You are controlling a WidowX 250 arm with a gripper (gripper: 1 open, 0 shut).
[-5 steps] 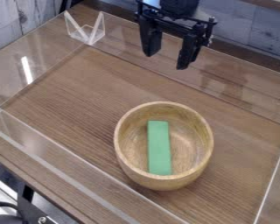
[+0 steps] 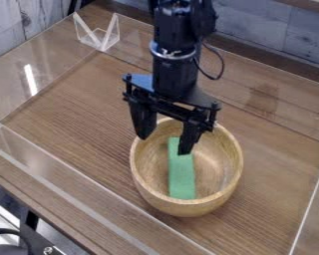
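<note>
A round beige bowl (image 2: pixel 159 194) stands on the wooden table in the lower middle, with a green oblong block (image 2: pixel 181 171) lying inside it. My black gripper (image 2: pixel 171 131) hangs over the bowl's back part, open, its two fingers spread to left and right above the bowl. The block's upper end lies just below the gripper.
The wooden table (image 2: pixel 64 129) is clear to the left and at the right of the bowl. A clear V-shaped plastic piece (image 2: pixel 101 30) is at the back left, near the table's edge.
The arm has come forward and down from the back of the table to over the bowl. The bowl and green block have not visibly moved.
</note>
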